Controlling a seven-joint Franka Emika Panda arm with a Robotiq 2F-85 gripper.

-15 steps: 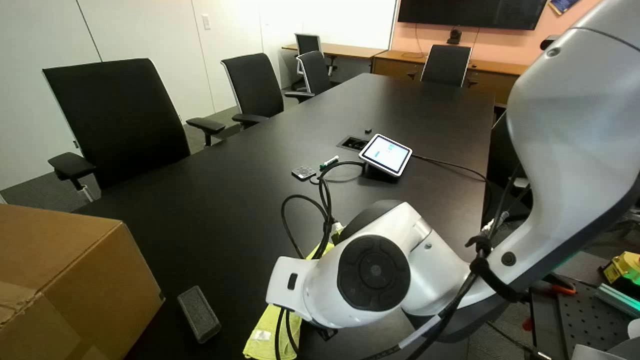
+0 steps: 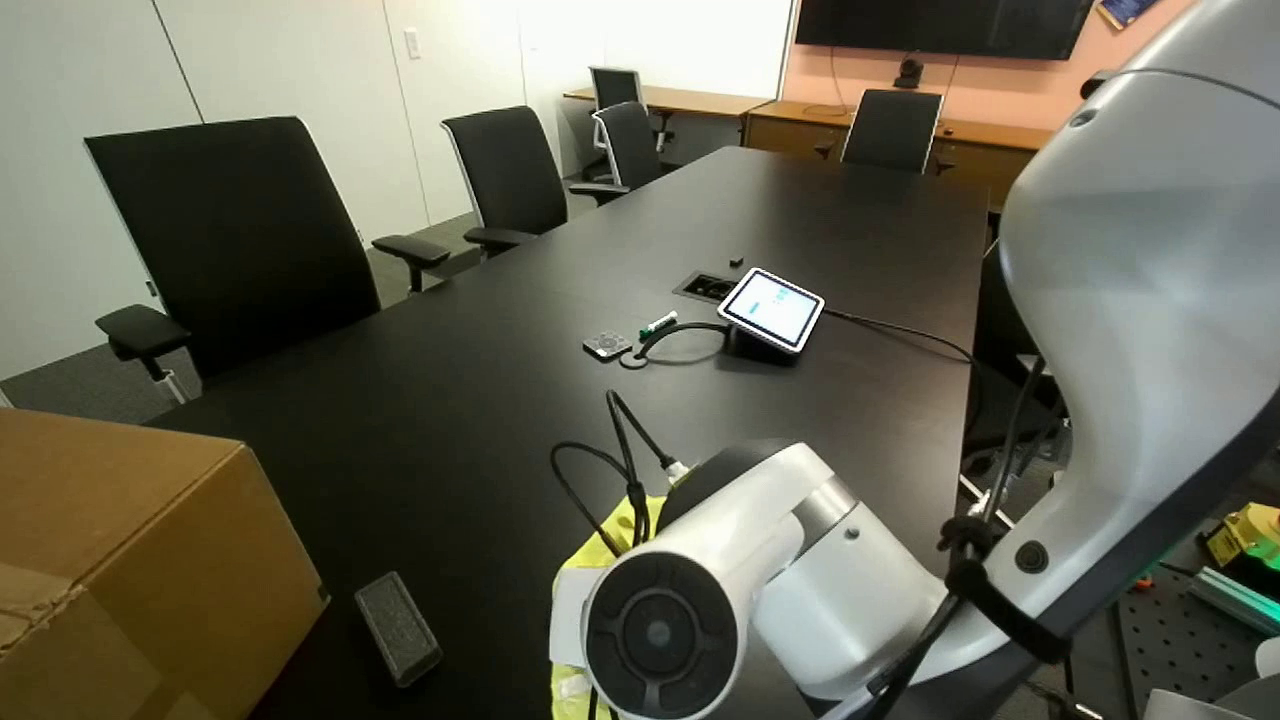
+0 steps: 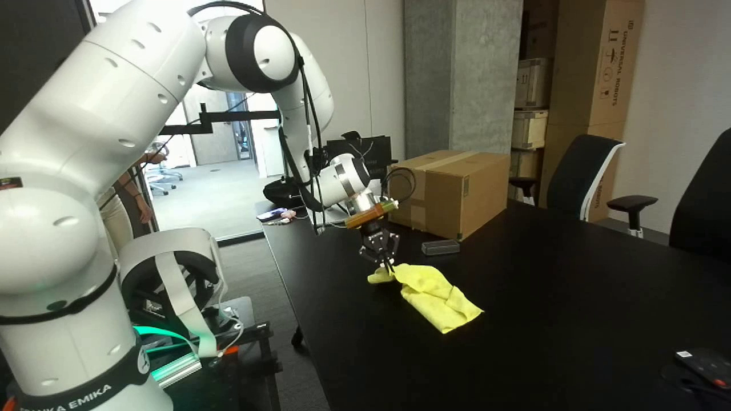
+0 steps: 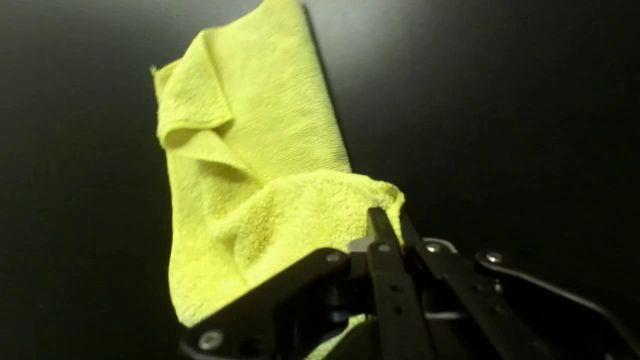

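Note:
A yellow cloth (image 4: 282, 90) lies partly folded on the dark table, one corner turned over at its far left. In the wrist view my gripper is shut on the cloth's raised near edge, at its right side. From the side, the cloth (image 3: 438, 298) spreads from beneath the gripper (image 3: 389, 266) toward the front right, with a small bunched piece to the left of the fingers. In exterior view 1 the arm covers the gripper and much of the cloth (image 2: 618, 528).
A grey eraser-like block (image 3: 440, 247) rests near the cardboard box (image 3: 449, 195). Farther along the table (image 2: 480, 348) are a tablet (image 2: 774, 308), a green-white marker (image 2: 657, 323) and a small dark device (image 2: 607, 346). Around the cloth, the tabletop is mostly clear.
The wrist end of my arm has swung down and turned in exterior view 1. The visible cloth has shifted, with its lower left part no longer spread out there. Block and box have stayed put.

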